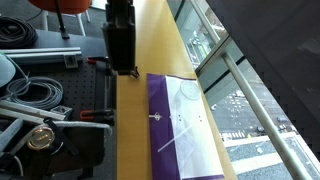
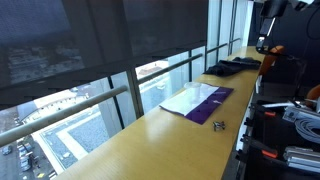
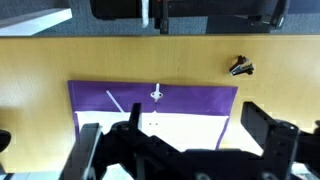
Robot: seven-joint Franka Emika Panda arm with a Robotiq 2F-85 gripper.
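My gripper stands open above the table, its two dark fingers wide apart and nothing between them. In exterior view 2 the gripper [image 2: 268,46] hangs high at the right, well clear of the tabletop. Below lies a flat white sheet with a purple border [image 3: 200,98], a thin pale stick and a small whitish piece on it. A small dark metallic item [image 3: 241,66] rests on bare wood beside the purple edge; exterior view 2 shows the same small item [image 2: 219,126] near the table's edge. On the sheet sits a clear round object [image 1: 190,90].
Dark cloth [image 2: 232,67] lies farther along the table. A window with a pale rail [image 2: 75,103] runs along one side. Across the table edge stands a dark cart with coiled cable [image 1: 35,92] and tools. Much of the wooden table [image 2: 110,148] is bare.
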